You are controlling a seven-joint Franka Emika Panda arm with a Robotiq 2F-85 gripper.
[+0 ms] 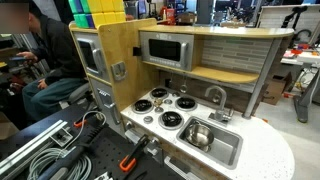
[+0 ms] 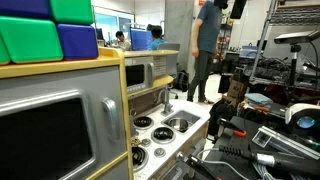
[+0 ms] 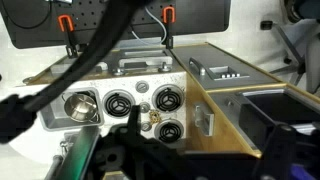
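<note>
A silver pot (image 1: 199, 134) sits in the sink (image 1: 228, 149) of a toy kitchen, and in the wrist view the pot (image 3: 80, 106) shows at the left. Several round stove burners (image 1: 172, 120) lie beside the sink on the white counter; from above, the burners (image 3: 167, 98) fill the middle of the wrist view. My gripper is over the kitchen with its dark fingers spread wide, one at each side of the wrist view. Nothing shows between them. Neither exterior view clearly shows the gripper.
A microwave (image 1: 166, 50) sits under a wooden shelf (image 1: 230, 31) behind the burners. The faucet (image 1: 217, 97) rises behind the sink. Colored blocks (image 2: 45, 35) top the tall oven cabinet (image 2: 60, 120). Cables (image 1: 55, 155) and orange-handled clamps (image 1: 130, 160) lie along the front.
</note>
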